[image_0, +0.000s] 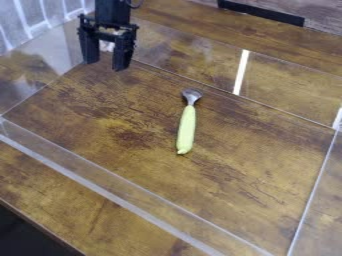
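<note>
A pale yellow-green handled utensil (186, 128) with a small metal end lies on the wooden table inside a clear-walled enclosure, right of centre, its metal end pointing to the back. My black gripper (106, 56) hangs at the back left of the enclosure, open, with nothing visible between its fingers, well apart from the utensil.
Clear plastic walls (114, 197) bound the wooden work area (94, 120) on its sides. A white slatted object (34, 20) stands at the back left, and a dark bar (254, 12) lies along the back. The floor around the utensil is clear.
</note>
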